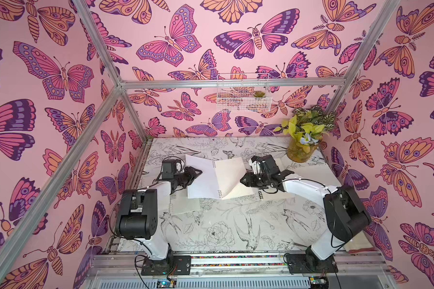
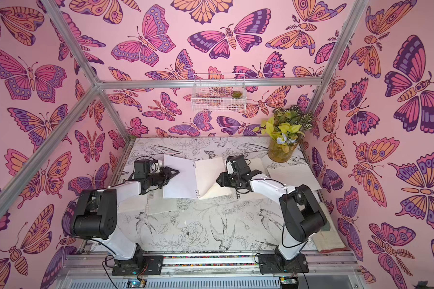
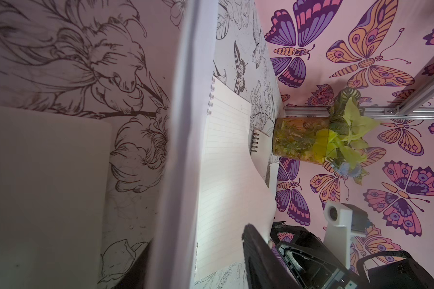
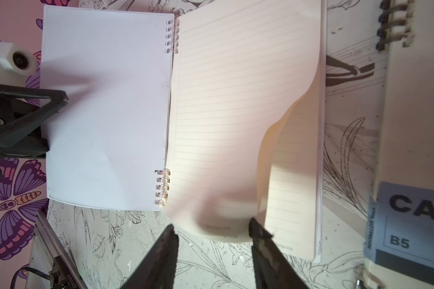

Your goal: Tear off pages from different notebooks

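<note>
A spiral notebook lies open mid-table, its white cover on the left and lined pages on the right. In the left wrist view the cover's edge stands upright between the parted fingers of my left gripper. At the notebook's lower edge my right gripper is open, its fingertips close to the bottom edge of a raised, curling page. Contact with the page cannot be told. More lined sheets lie flat beneath it.
Right of the open notebook lies another with a dark spiral and a blue-grey label. One more notebook lies by the left arm. A potted plant stands at the back right. The front of the table is clear.
</note>
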